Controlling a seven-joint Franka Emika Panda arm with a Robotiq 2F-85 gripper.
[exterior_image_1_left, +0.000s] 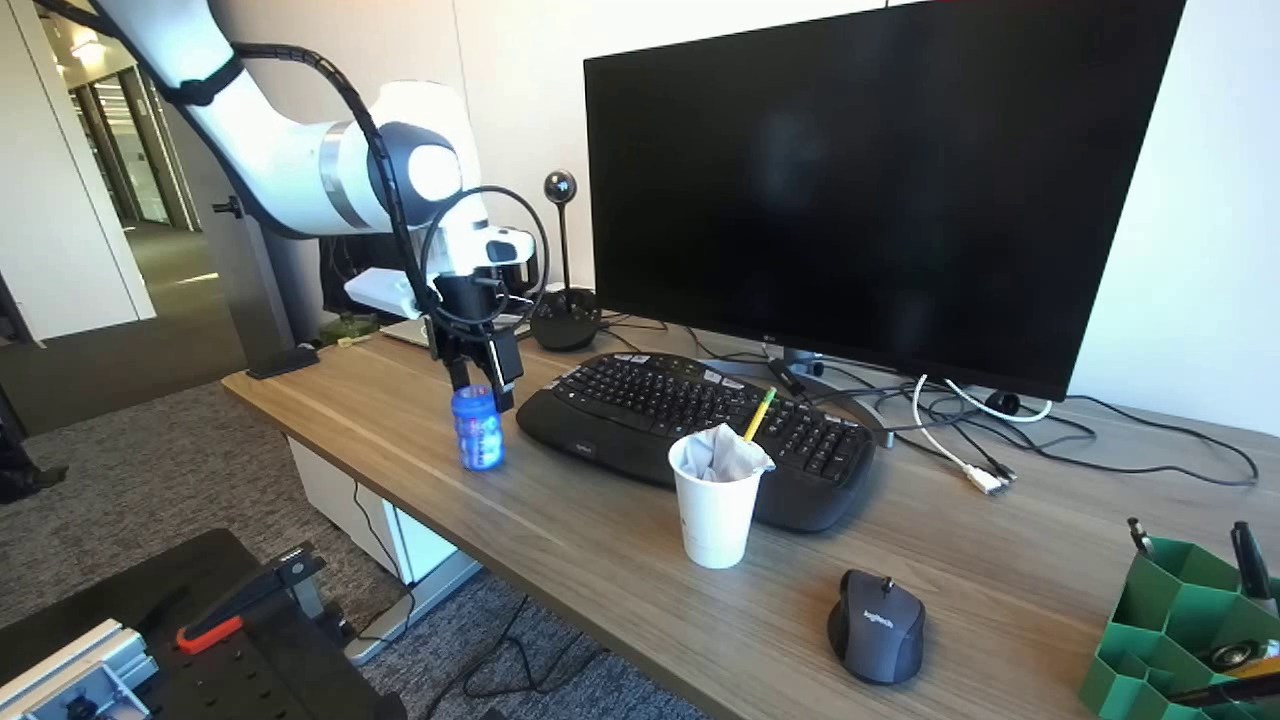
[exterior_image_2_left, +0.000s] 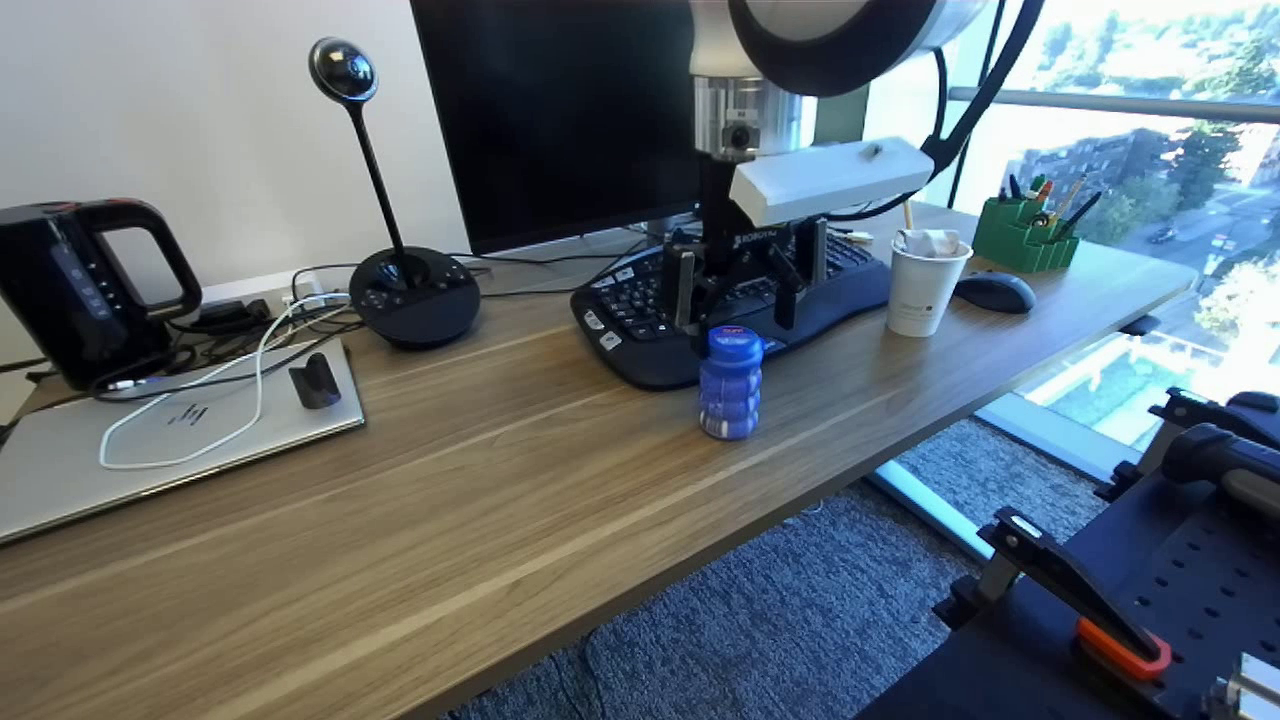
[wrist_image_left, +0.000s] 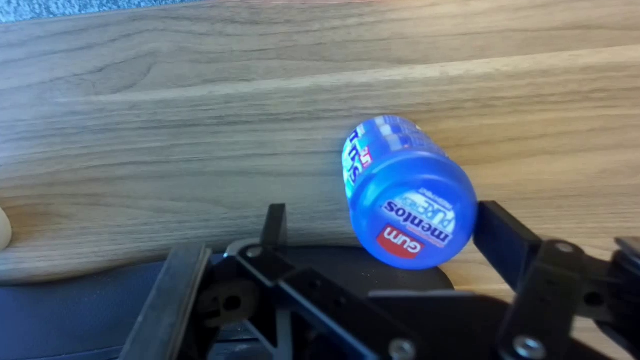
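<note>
A blue Mentos gum bottle stands upright on the wooden desk, just in front of the keyboard's left end. Directly above it, my gripper points downward with its fingers apart and nothing held. Seen from the wrist, the cap lies close to the right-hand finger, while a wide gap separates it from the left-hand finger. Whether the right-hand fingertip touches the cap I cannot tell. The second exterior view has the bottle just below the fingertips.
A black keyboard lies behind the bottle. Farther right are a white paper cup with a pencil, a mouse and a green pen holder. A webcam stand and a laptop occupy the left. Bare desk stretches left of the bottle.
</note>
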